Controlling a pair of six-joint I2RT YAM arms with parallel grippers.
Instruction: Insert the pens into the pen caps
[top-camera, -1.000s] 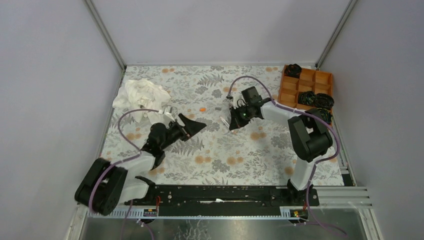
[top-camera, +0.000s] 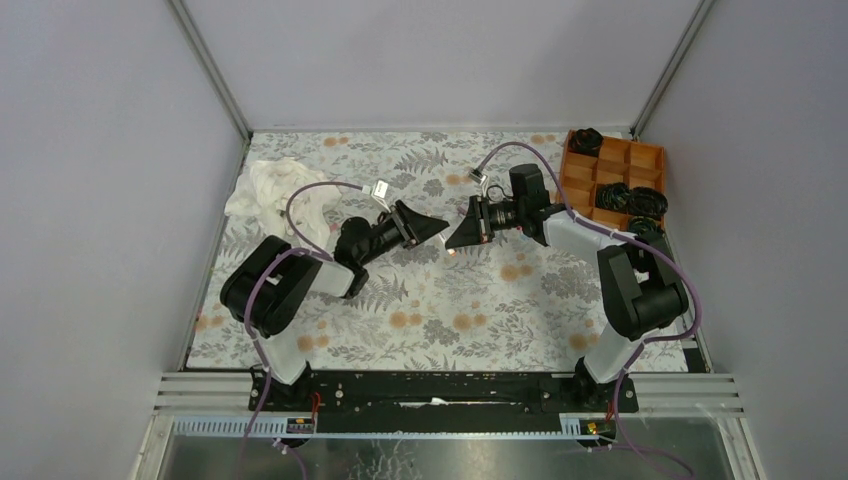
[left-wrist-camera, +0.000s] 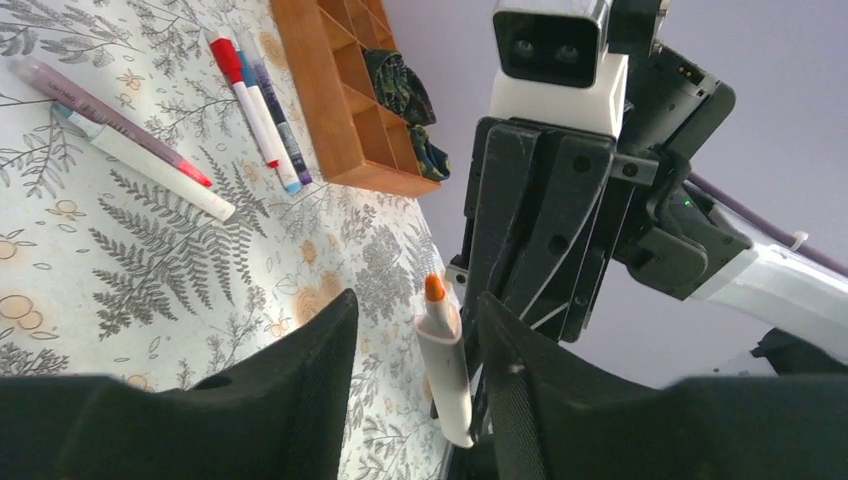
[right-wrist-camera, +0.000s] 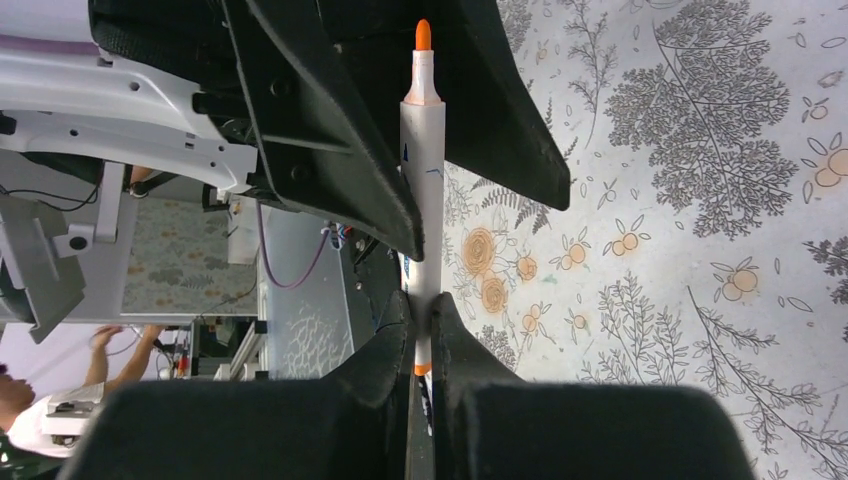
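A white pen (right-wrist-camera: 422, 180) with a bare orange nib stands upright in the right wrist view. My right gripper is shut on it near its lower end, where a bit of orange shows below the fingers. My left gripper is open, its two fingers on either side of the pen (left-wrist-camera: 445, 380), with a gap visible in the left wrist view. From above, both grippers meet over the middle of the table, the left one (top-camera: 442, 229) just left of the right one (top-camera: 452, 242). No loose cap shows now.
Other pens lie on the patterned cloth: a white marker (left-wrist-camera: 160, 175), a purple pen (left-wrist-camera: 110, 120), a red-capped pen (left-wrist-camera: 245, 105). An orange-brown compartment box (top-camera: 575, 165) stands at the back right, a white cloth (top-camera: 280, 195) at the left. The table's front is clear.
My left gripper has moved right and slightly up in the top view, up to the pen. My right gripper has shifted slightly left with it. An orange piece seen a second ago is now out of sight.
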